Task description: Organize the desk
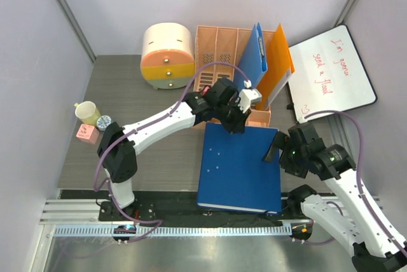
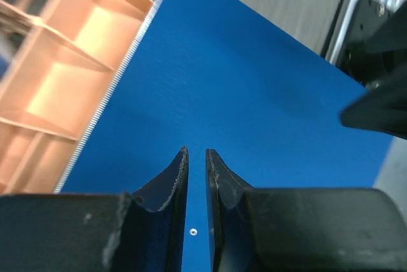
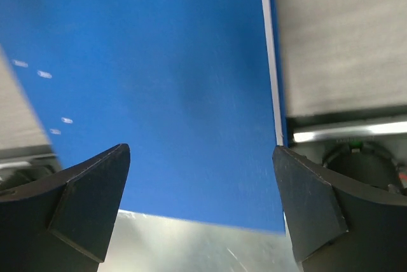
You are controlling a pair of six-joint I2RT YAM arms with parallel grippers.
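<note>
A closed blue binder (image 1: 238, 167) lies flat on the desk in the top view, its lower edge reaching past the desk's front edge. My left gripper (image 1: 238, 124) is over the binder's back edge, beside the organizer. In the left wrist view its fingers stand slightly apart, with only the blue cover visible behind the narrow gap. At the binder's right side is my right gripper (image 1: 278, 156). Its fingers spread wide in the right wrist view, holding nothing, with the cover and its pale page edge (image 3: 270, 49) seen between them.
The peach organizer (image 1: 205, 40) holds an upright blue folder (image 1: 252, 59) and an orange one (image 1: 278, 62). A whiteboard (image 1: 334, 72) leans at the back right. A drawer box (image 1: 167, 62), a yellow mug (image 1: 88, 112) and a pink cube (image 1: 88, 133) stand left. The desk's left middle is clear.
</note>
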